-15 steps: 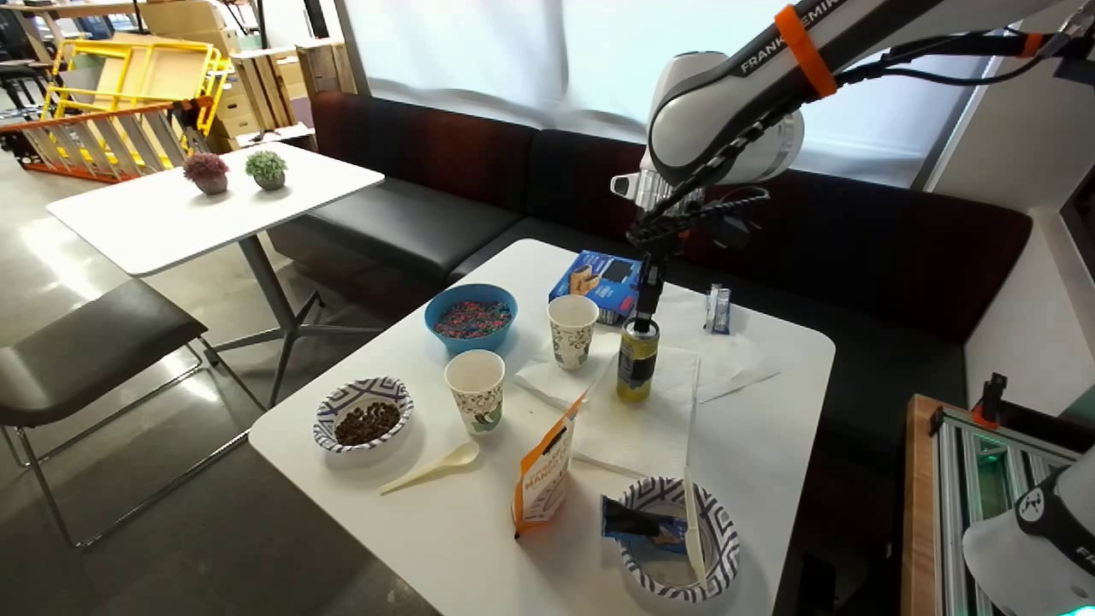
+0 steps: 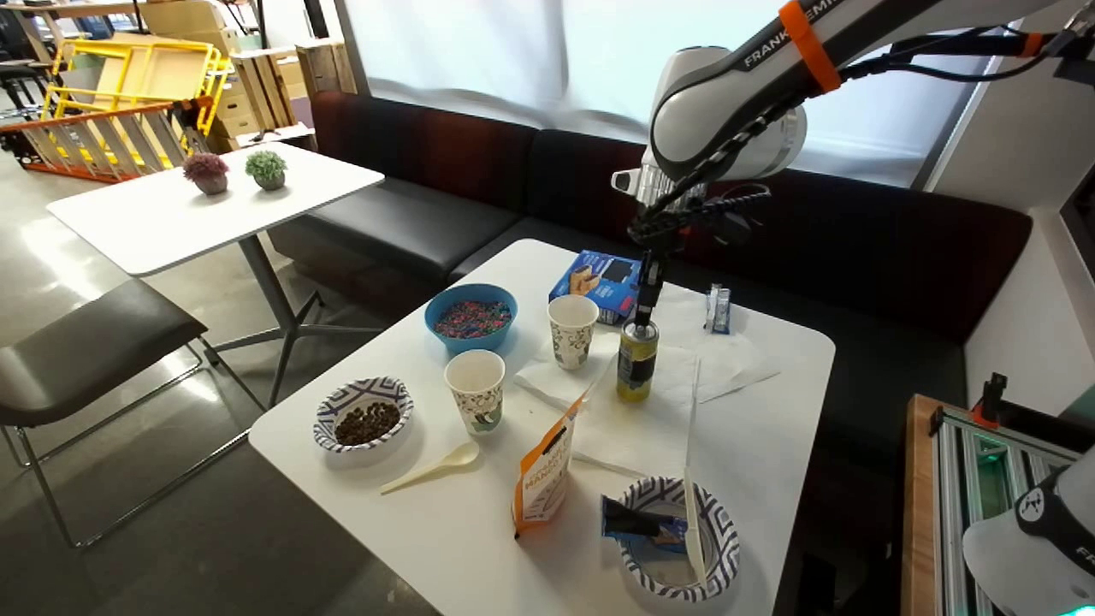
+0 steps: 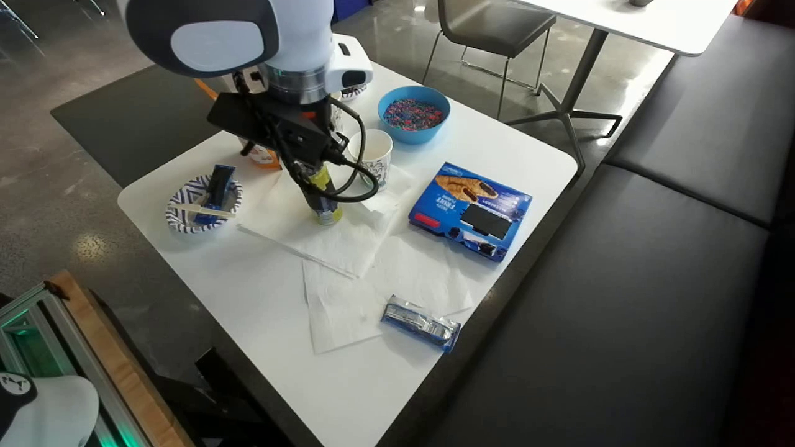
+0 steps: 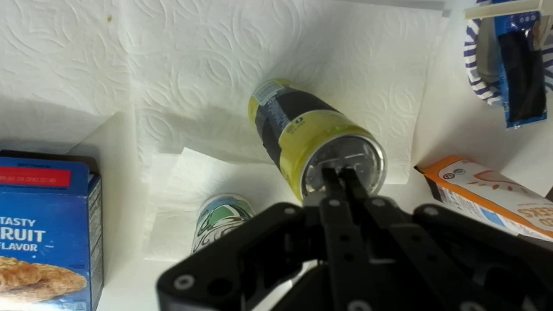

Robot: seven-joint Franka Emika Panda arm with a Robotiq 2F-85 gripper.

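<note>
A yellow can (image 4: 321,127) with a dark label stands upright on a white napkin (image 2: 657,431); its silver lid (image 4: 365,155) faces up in the wrist view. My gripper points down at this lid, its fingertips almost together. They appear shut on the can's small tab, which the fingers (image 4: 332,179) mostly hide. From the side, the gripper (image 2: 644,313) rests at the top of the can (image 2: 636,375). In the other exterior view, the arm partly covers the can (image 3: 325,205).
Close by are a paper cup (image 2: 572,334), a blue snack box (image 3: 469,212) and an orange-and-white pouch (image 2: 544,477). Farther out stand a second cup (image 2: 477,390), a blue bowl (image 2: 436,318) and patterned bowls (image 2: 400,395). A wrapped bar (image 3: 421,324) lies near the edge.
The arm and hand have shifted up very slightly, and the can's lid looks brighter. The can stays in the same place on the napkin.
</note>
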